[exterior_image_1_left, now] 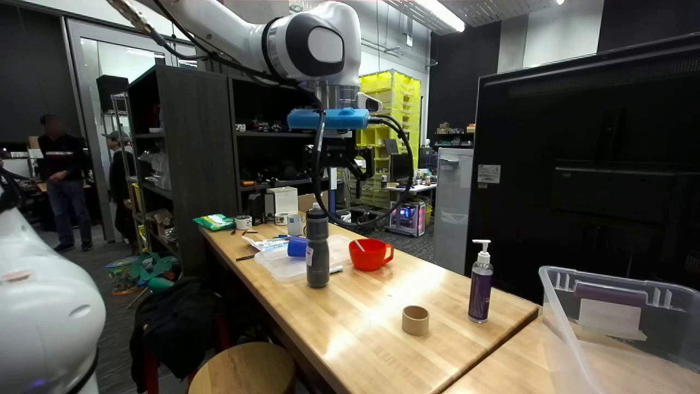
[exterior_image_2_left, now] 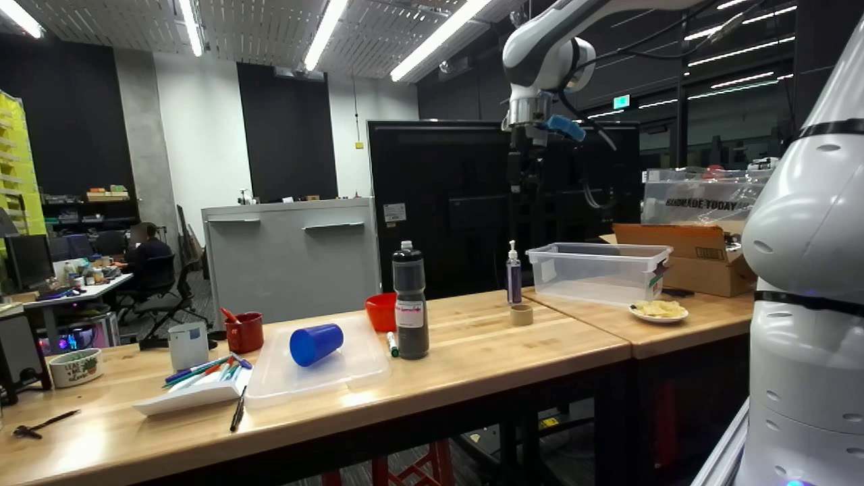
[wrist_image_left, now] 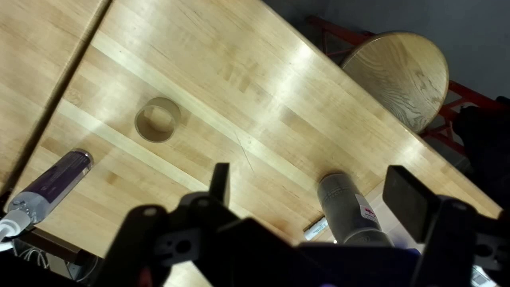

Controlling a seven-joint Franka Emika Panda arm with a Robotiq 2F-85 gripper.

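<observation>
High above the wooden table, my gripper stands open, its two dark fingers wide apart and nothing held between them. Below, in the wrist view, a grey bottle [wrist_image_left: 342, 205] appears near the right finger; exterior view 1 has this bottle [exterior_image_1_left: 318, 253] upright on the table. A brown cardboard ring [exterior_image_1_left: 415, 321] rests on the bare wood towards the table's near end. Past it stands a purple pump bottle [exterior_image_1_left: 480, 289]. The red cup [exterior_image_1_left: 369, 255] sits behind the grey bottle, and a blue cup [exterior_image_2_left: 316, 344] lies on its side on a translucent lid [exterior_image_2_left: 275, 389].
A clear plastic bin [exterior_image_2_left: 599, 275] and a plate of yellowish food [exterior_image_2_left: 660, 311] occupy the adjoining table. Pens on white paper [exterior_image_2_left: 194, 389], a grey mug [exterior_image_2_left: 189, 347] and a dark red mug [exterior_image_2_left: 244, 332] crowd the other end. Around the cardboard ring the wood is clear.
</observation>
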